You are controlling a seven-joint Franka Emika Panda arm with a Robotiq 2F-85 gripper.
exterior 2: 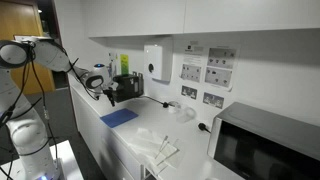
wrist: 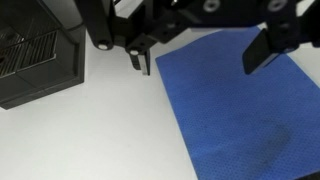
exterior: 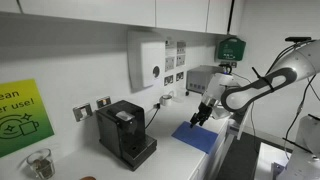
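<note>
A flat blue mat (exterior: 194,137) lies on the white counter, and it fills much of the right side in the wrist view. Over the mat my gripper hangs with its fingers wide apart and nothing between them. One dark fingertip (wrist: 262,52) shows against the blue; the other is over bare white counter just beyond the mat's edge. In exterior view 2 the mat (exterior 2: 118,117) is a little below and to the right of the gripper (exterior 2: 110,99). No object lies on the visible part of the mat.
A black coffee machine (exterior: 127,134) stands near the wall; its grated tray (wrist: 32,52) shows in the wrist view. A clear glass (exterior: 41,163) is farther along. A white cloth (exterior 2: 152,150) and a microwave (exterior 2: 262,142) occupy the counter's other end.
</note>
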